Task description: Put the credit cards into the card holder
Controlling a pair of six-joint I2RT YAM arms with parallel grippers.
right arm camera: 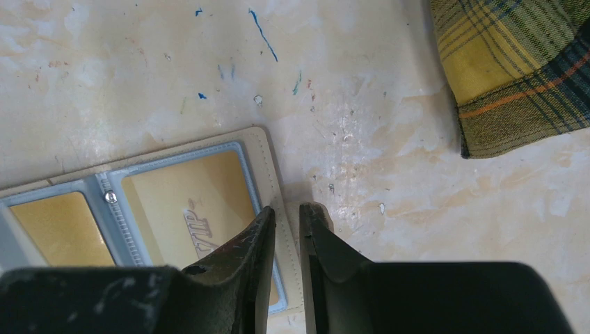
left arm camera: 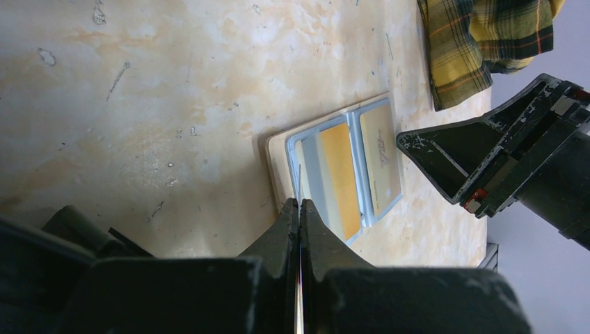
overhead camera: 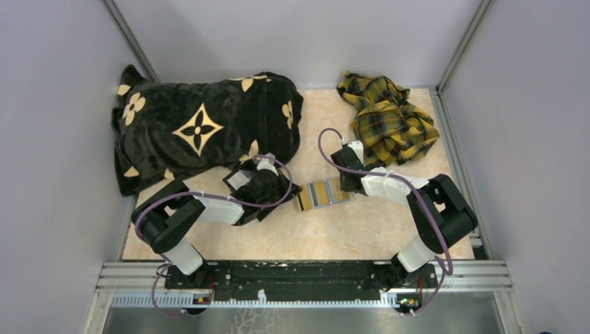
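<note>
The card holder point(overhead camera: 321, 195) lies spread open on the table, a light blue-grey piece with pale outer edging. Gold and tan panels point(right arm camera: 191, 202) show in its pockets; which of them are cards I cannot tell. At its left end my left gripper is shut, its fingertips over the edging. A thin upright sliver point(left arm camera: 300, 179) rises in line with the closed tips, too narrow to identify. My right gripper is shut on the holder's right edge, one finger on each side of it.
A black item point(overhead camera: 229, 179) with a white patch sits partly under the left arm. Behind lie a dark patterned cushion point(overhead camera: 198, 132) and a yellow-black plaid cloth point(overhead camera: 389, 122). Table in front of the holder is clear.
</note>
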